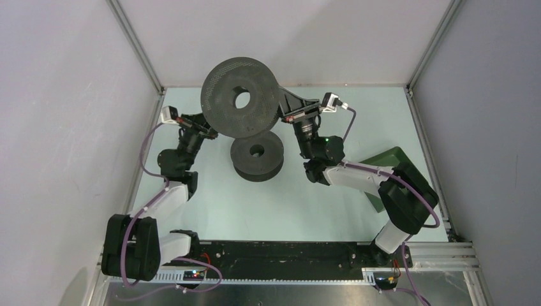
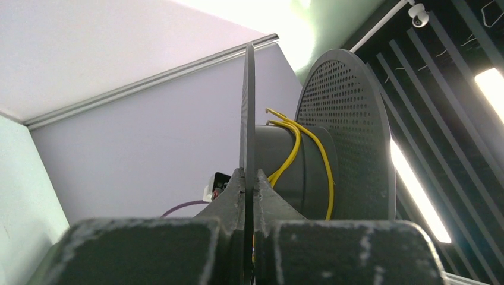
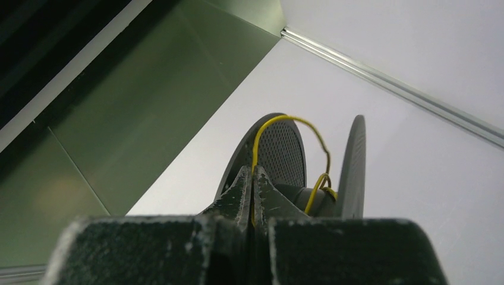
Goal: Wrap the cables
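Note:
A dark grey spool (image 1: 224, 95) is held up in the air, its broad round face turned to the top view. My left gripper (image 1: 209, 125) is shut on the rim of one thin flange (image 2: 249, 107), which stands edge-on between its fingers in the left wrist view. Yellow cable (image 2: 324, 157) lies around the hub between the two flanges. On the spool's right side my right gripper is shut with the yellow cable (image 3: 291, 118) pinched at its tips. From there the cable arches up and over to the hub in a loose loop. The spool's top flange hides the right fingertips from above.
A second dark spool or round stand (image 1: 258, 167) sits on the white table (image 1: 281, 210) below the held spool. At the right lies a green tray (image 1: 395, 156), partly under my right arm. The front middle of the table is clear.

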